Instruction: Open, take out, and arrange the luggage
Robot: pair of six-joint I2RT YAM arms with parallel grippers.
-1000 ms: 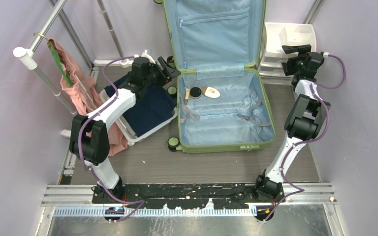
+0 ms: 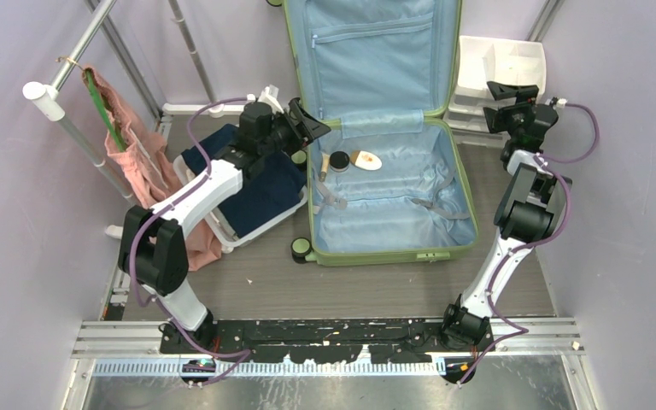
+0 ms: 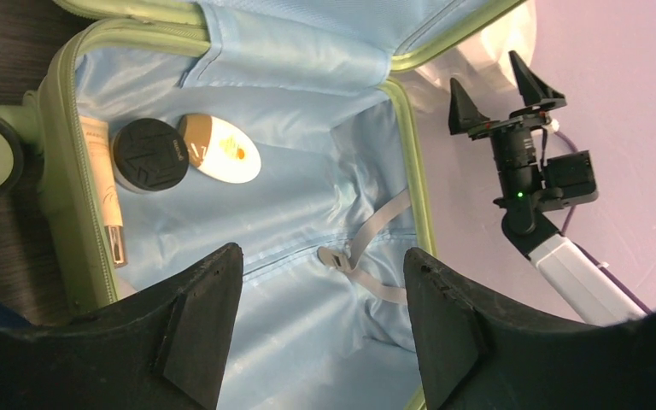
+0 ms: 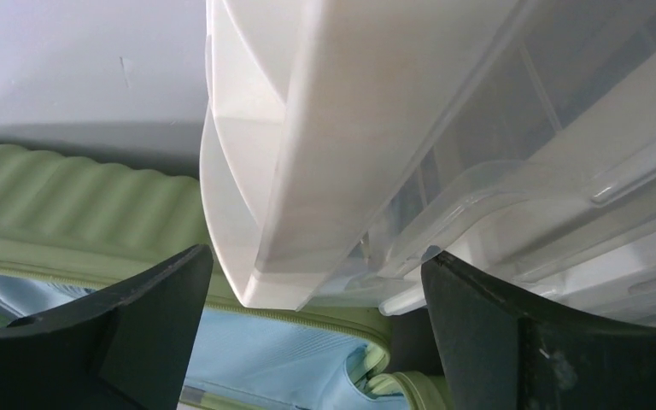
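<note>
The green suitcase [image 2: 393, 252] stands open, lid up, with blue lining. Along its inner left side lie a slim tube [image 3: 101, 171], a round black jar [image 3: 149, 155] and a cream oval item [image 3: 226, 154]. My left gripper hangs over the case's upper left corner, fingers apart with nothing between them. My right gripper [image 2: 491, 104] is open at the white drawer unit [image 2: 504, 60] in the back right; in the right wrist view its fingers flank a white drawer front [image 4: 333, 145], not visibly gripping it.
A white basket [image 2: 256, 231] of dark folded cloth sits left of the suitcase, beside a metal rail [image 2: 85, 38] with pink clothing [image 2: 137, 154]. The suitcase's middle and right are mostly clear apart from straps.
My left gripper has moved right, toward and over the suitcase. My right gripper has shifted very slightly down in the top view, staying at the drawers.
</note>
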